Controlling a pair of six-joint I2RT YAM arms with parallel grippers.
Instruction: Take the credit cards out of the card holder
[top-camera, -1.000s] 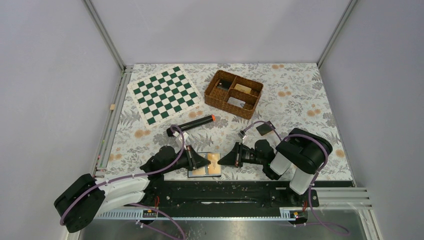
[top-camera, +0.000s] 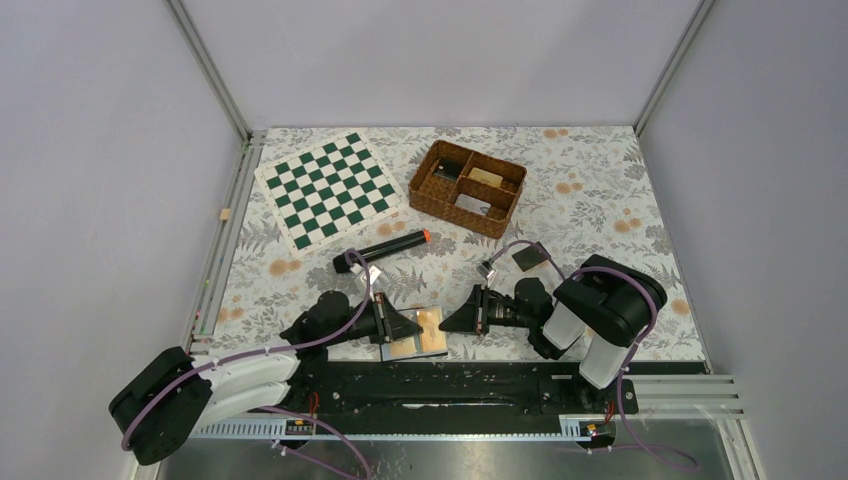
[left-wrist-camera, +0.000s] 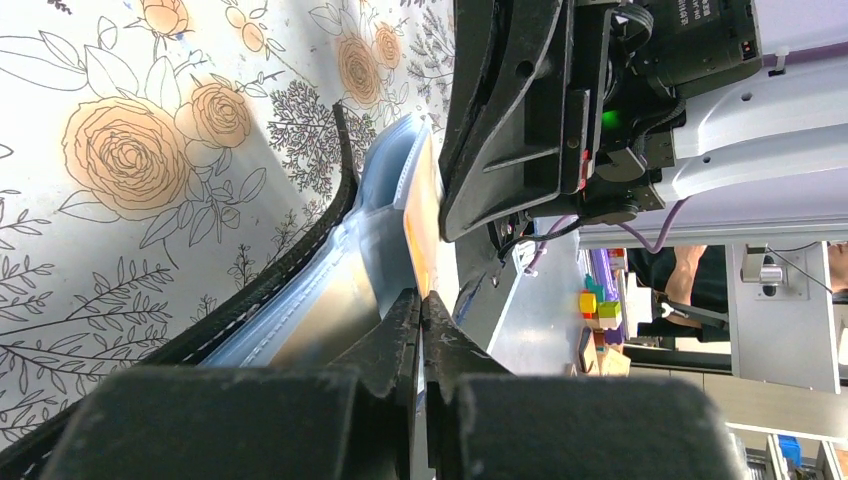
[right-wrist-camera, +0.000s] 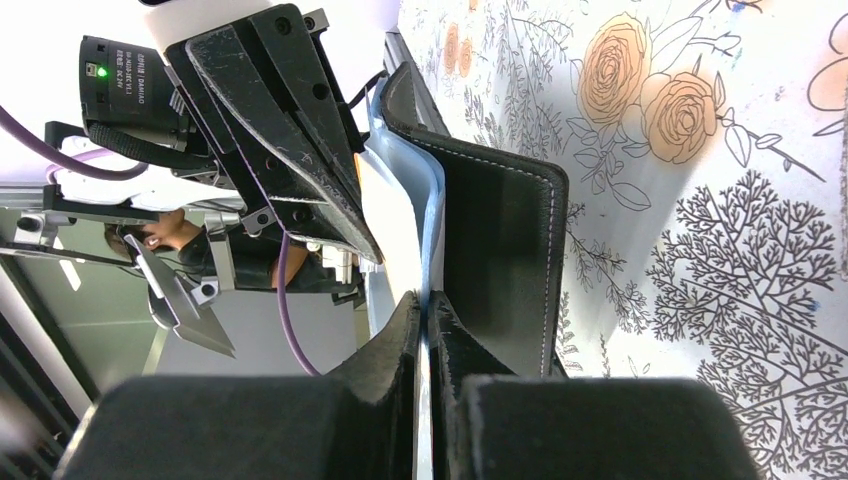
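Observation:
The card holder (top-camera: 414, 356) lies open near the table's front edge, black outside with clear bluish sleeves. A gold card (top-camera: 432, 335) shows in its right half, and another gold-toned patch in its left half. In the left wrist view, my left gripper is shut with its tips pinched at the edge of the gold card (left-wrist-camera: 422, 225). My right gripper is shut at the edge of the clear sleeve (right-wrist-camera: 432, 200), the black cover (right-wrist-camera: 500, 240) beside it. How far the card sits inside the sleeve is hard to tell.
Behind stands a wicker basket (top-camera: 440, 207) with compartments holding a few items. A black cylinder (top-camera: 385, 250) with an orange end lies beyond the left arm. A checkerboard (top-camera: 330, 190) is at back left, a small dark square (top-camera: 530, 257) behind the right arm. Table at far right is clear.
The holder has shifted slightly to the right and tilted a little over the last second. Both grippers have moved only slightly and stay at it.

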